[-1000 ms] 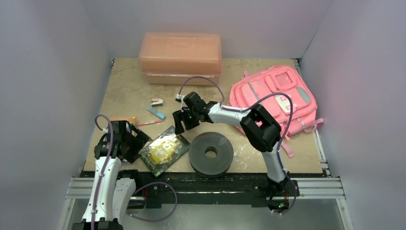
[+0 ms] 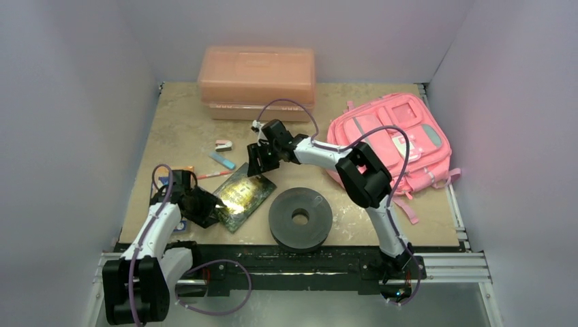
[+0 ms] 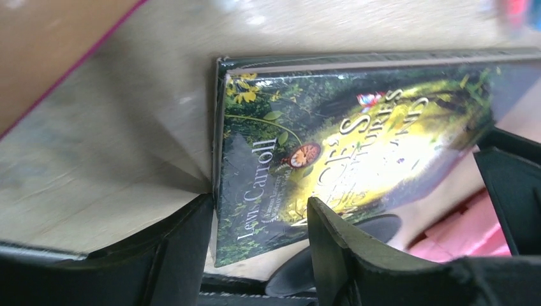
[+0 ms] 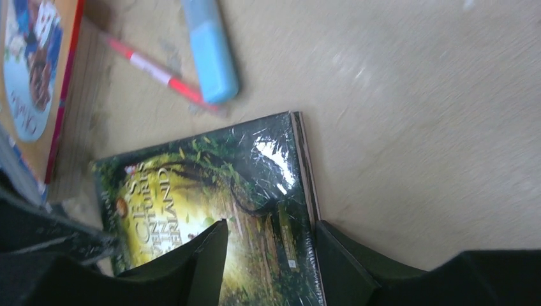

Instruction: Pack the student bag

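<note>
The dark, glossy Lewis Carroll book [image 2: 240,198] lies on the table between both grippers, its cover up. At its lower left edge is my left gripper; one finger [image 3: 201,223] stands against that edge and the other shows over the cover. Whether the left fingers clamp the book cannot be told. My right gripper is at the opposite end, partly open, with one finger [image 4: 335,245] beside the book's edge and the other over the cover. A pink school bag [image 2: 395,142] lies at the right.
A second book [image 4: 54,76], partly hidden by the left arm, lies at the left. Near it are a red pencil [image 2: 215,175], a blue stick-like item [image 2: 221,161] and a stapler [image 2: 223,145]. A black disc [image 2: 300,218] sits at front centre; an orange box [image 2: 257,82] stands at the back.
The book has shifted away from the table's front edge and slightly right. My left gripper has moved right, up to its edge; my right gripper has moved slightly toward the back.
</note>
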